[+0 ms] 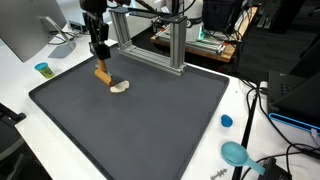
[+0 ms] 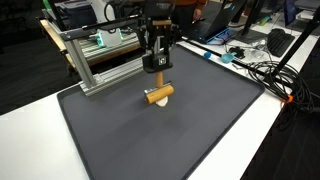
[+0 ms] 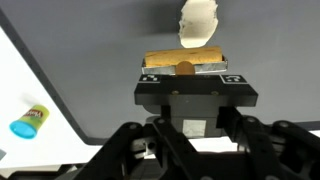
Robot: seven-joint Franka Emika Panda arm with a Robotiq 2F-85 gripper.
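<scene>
A wooden mallet-like tool (image 2: 158, 96) hangs under my gripper (image 2: 156, 67), which is shut on its upright handle. Its cylindrical head is at the lower end, close above or touching the dark mat; I cannot tell which. In exterior view 1 the orange-brown tool (image 1: 103, 74) is below the gripper (image 1: 100, 55) near the mat's far left. The wrist view shows the head (image 3: 160, 57) lying crosswise just beyond the gripper, with a round handle end at the fingers. A pale, irregular flat piece (image 3: 198, 22) lies beside the head.
Off the mat's left side stands a small green-and-yellow tub (image 1: 43, 70). A blue piece (image 1: 226, 121) and a teal round item (image 1: 239, 154) lie off its right side. A silver-grey metal frame (image 1: 150, 55) rises behind. Most of the dark mat (image 1: 150, 120) is clear.
</scene>
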